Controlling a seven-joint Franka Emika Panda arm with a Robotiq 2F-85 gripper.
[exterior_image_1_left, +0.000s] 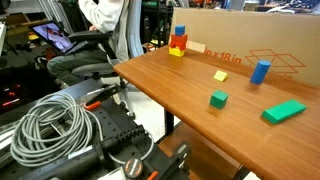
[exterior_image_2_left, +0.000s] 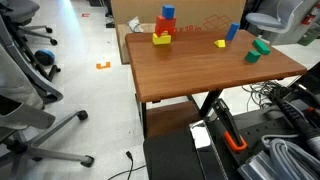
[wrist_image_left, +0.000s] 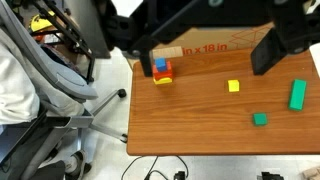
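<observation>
On the wooden table (exterior_image_1_left: 170, 86) a stack rises at the far end: a yellow block (exterior_image_1_left: 176, 52) below, a red block (exterior_image_1_left: 178, 42) in the middle and a blue block (exterior_image_1_left: 180, 30) on top. Apart from it lie a small yellow block (exterior_image_1_left: 220, 75), a green cube (exterior_image_1_left: 218, 99) and a long green block (exterior_image_1_left: 284, 111). A blue cylinder (exterior_image_1_left: 260, 72) stands upright; I cannot make it out in the wrist view. My gripper appears open above the table, its dark fingers (wrist_image_left: 146, 58) wide apart. Nothing shows held between them.
A cardboard panel (exterior_image_1_left: 250, 40) borders the table's back. Coiled grey cable (exterior_image_1_left: 52, 130) and dark equipment (exterior_image_1_left: 95, 160) sit beside the near edge. An office chair (wrist_image_left: 70, 125) stands past the table's end. Much of the tabletop between the stack and loose pieces is bare.
</observation>
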